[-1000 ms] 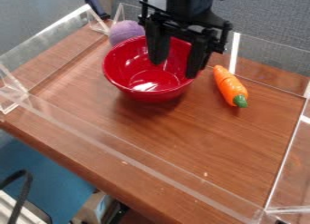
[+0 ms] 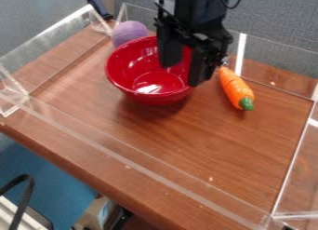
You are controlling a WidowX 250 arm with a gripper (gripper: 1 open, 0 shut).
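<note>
A red bowl [image 2: 136, 80] sits toward the back left of the wooden table. My black gripper [image 2: 187, 61] hangs over the bowl's right part, its fingers pointing down and hiding some of the rim; whether anything is between them I cannot tell. An orange carrot [image 2: 233, 87] lies to the right of the bowl. A purple round object [image 2: 128, 32] is partly visible behind the bowl at the back left.
Clear plastic walls edge the wooden table [image 2: 174, 159]. The front and right of the tabletop are clear. Beyond the front left edge are a blue surface and a black cable.
My gripper has shifted slightly to the right over the bowl. The bowl, carrot and purple object look unmoved.
</note>
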